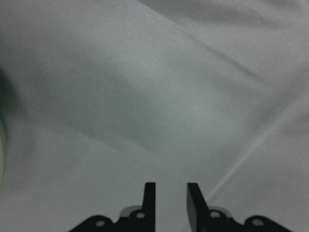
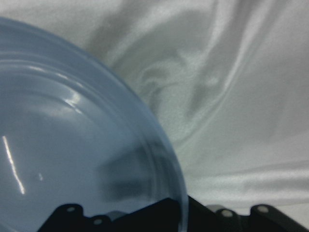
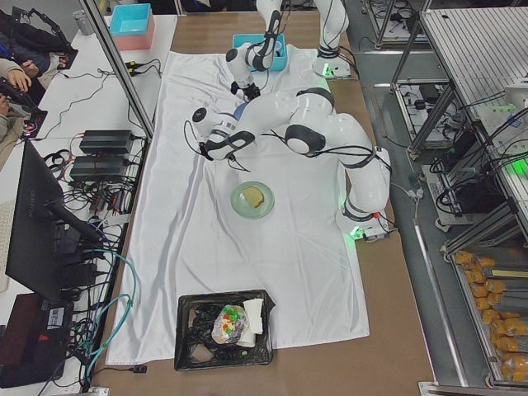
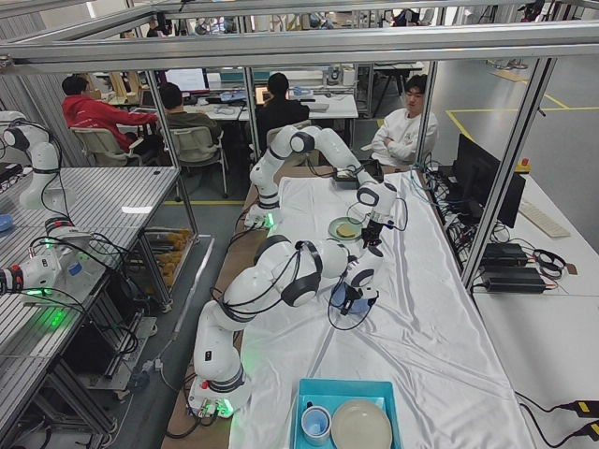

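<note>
A blue plate [image 4: 344, 296] [image 2: 77, 140] is at my right gripper [image 4: 358, 304], whose fingers close on its rim in the right wrist view. A green plate [image 3: 239, 205] [image 4: 337, 227] with a yellowish piece [image 3: 253, 196] on it lies on the white cloth. My left gripper is near the green plate, over bare cloth, its fingers apart with nothing between them; the plate's edge shows at the left of its wrist view. The left arm hides much of the blue plate in the camera left view.
A blue tray [image 4: 388, 416] holds a cup [image 4: 316, 428] and a beige plate [image 4: 360, 426]. A black bin [image 3: 268, 346] with wrappings stands at the opposite end. The cloth between the green plate and the bin is clear.
</note>
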